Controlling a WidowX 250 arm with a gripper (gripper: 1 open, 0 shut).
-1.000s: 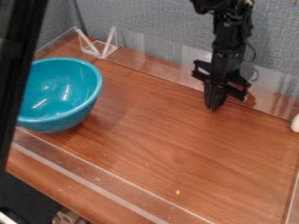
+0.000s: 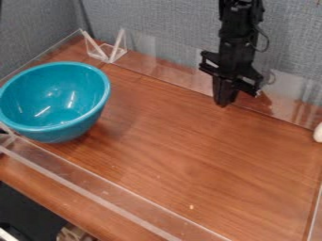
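My black gripper (image 2: 224, 94) hangs at the back right of the wooden table, near the rear wall, a little above the surface; its fingers point down and look shut, with nothing visible between them. A large teal bowl (image 2: 56, 99) sits at the left edge of the table.
A clear plastic bracket (image 2: 105, 47) stands at the back left corner. A white object (image 2: 315, 132) is partly visible at the right edge. Clear strips (image 2: 161, 71) line the table's edges. The middle of the table is bare.
The gripper has risen from lower down near the table surface and shifted slightly left since a second ago. The bowl has not moved.
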